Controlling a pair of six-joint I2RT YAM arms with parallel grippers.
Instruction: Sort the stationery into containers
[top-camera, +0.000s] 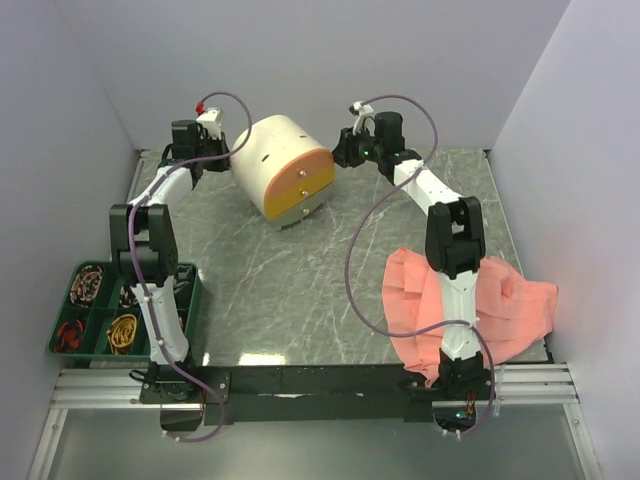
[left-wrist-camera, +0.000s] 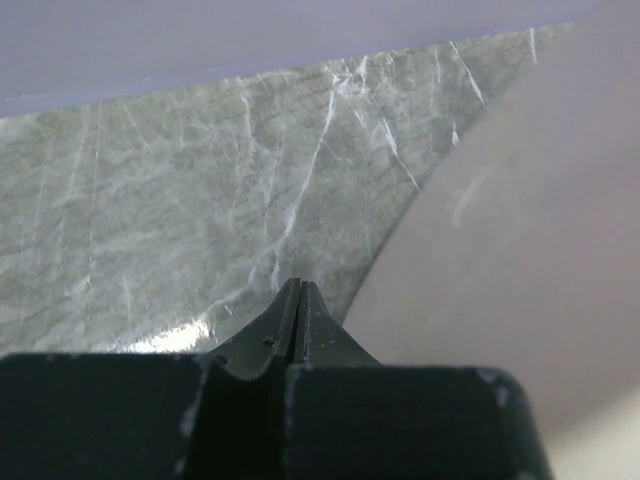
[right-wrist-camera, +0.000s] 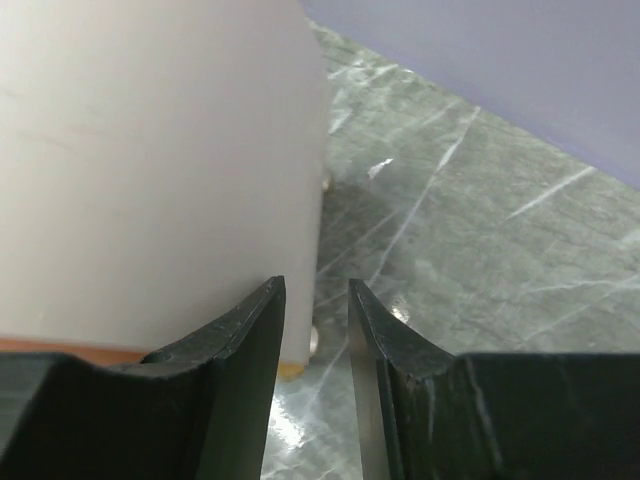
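Observation:
A cream cabinet (top-camera: 262, 150) with a rounded body stands at the back centre of the table, its orange, yellow and grey drawer fronts (top-camera: 303, 190) angled toward the front right. At its left side is my left gripper (top-camera: 222, 160); the left wrist view shows its fingers (left-wrist-camera: 275, 325) shut together, the cabinet's pale wall (left-wrist-camera: 500, 230) close on the right. My right gripper (top-camera: 340, 152) is at the cabinet's upper right. In the right wrist view its fingers (right-wrist-camera: 245, 325) stand part open, the left one against or just before the cabinet's wall (right-wrist-camera: 200, 170); contact cannot be told.
A green compartment tray (top-camera: 95, 345) with coiled cords and dark items lies at the front left, partly under my left arm. A crumpled salmon cloth (top-camera: 510, 305) covers the front right. Walls close in the table at back and sides. The grey middle of the table (top-camera: 280, 290) is clear.

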